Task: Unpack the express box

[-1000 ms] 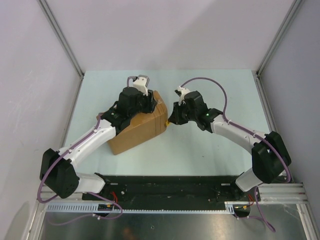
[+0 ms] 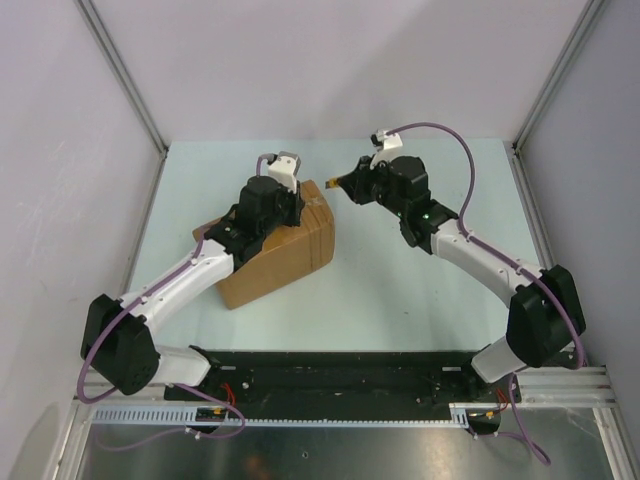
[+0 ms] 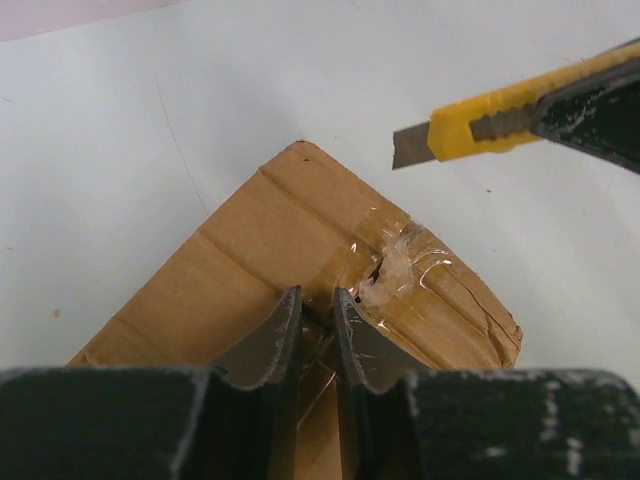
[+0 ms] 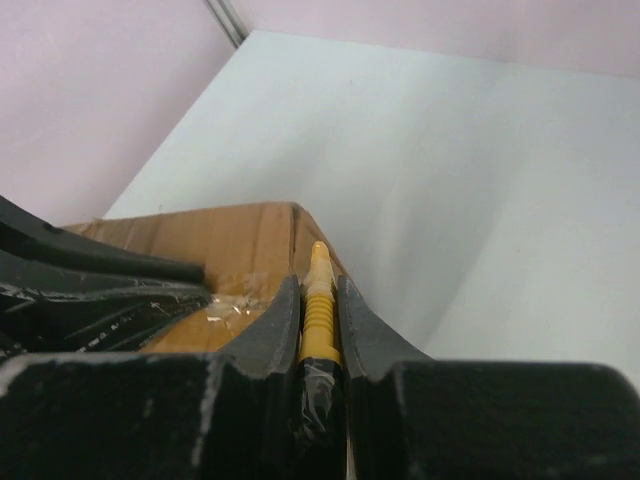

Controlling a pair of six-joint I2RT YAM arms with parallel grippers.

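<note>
The cardboard box (image 2: 275, 262), with creased tape and a torn spot on top, sits at the left of the table. My left gripper (image 2: 292, 210) is over its top, fingertips close together at a dark slit in the taped seam; in its wrist view I cannot tell whether anything is between them. My right gripper (image 2: 350, 183) is shut on a yellow box cutter (image 4: 320, 310), blade out, held in the air just right of the box's far end, apart from it.
The white table (image 2: 420, 300) is clear to the right and front of the box. Walls border the back and both sides; a dark gap runs along the front edge.
My right gripper, with the cutter, rose away from the box's right end toward the back. The left arm has hardly moved.
</note>
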